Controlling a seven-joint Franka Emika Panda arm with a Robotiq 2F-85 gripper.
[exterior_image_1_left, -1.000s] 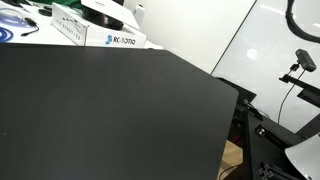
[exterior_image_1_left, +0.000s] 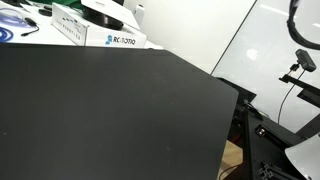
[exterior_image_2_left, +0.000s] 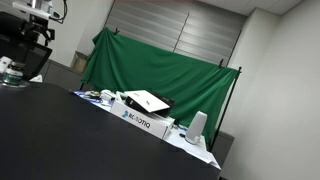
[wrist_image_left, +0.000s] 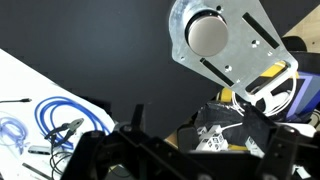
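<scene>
In the wrist view my gripper stands open, its dark fingers (wrist_image_left: 136, 142) well apart along the lower edge, with nothing seen between their tips. Ahead of them is a round, silvery-topped object (wrist_image_left: 208, 34) set in a slotted metal plate (wrist_image_left: 258, 45), near the dark table's edge. Part of the arm (exterior_image_2_left: 28, 42) shows at the far left in exterior view 2, close to a small glassy object (exterior_image_2_left: 12, 74) that the frame cuts off. In exterior view 1 only a dark curved piece of the arm or its cable enters at the top right; the fingers are out of sight there.
The dark tabletop (exterior_image_1_left: 110, 110) is bare across exterior view 1. A white Robotiq box (exterior_image_1_left: 95, 27) stands behind it. Coiled blue cables (wrist_image_left: 65, 112) lie at the wrist view's lower left, and a tangle of wires and parts (wrist_image_left: 215, 138) lies beyond the table edge between the fingers.
The dark curved piece at the top right of exterior view 1 has shifted slightly. The table and the box look the same.
</scene>
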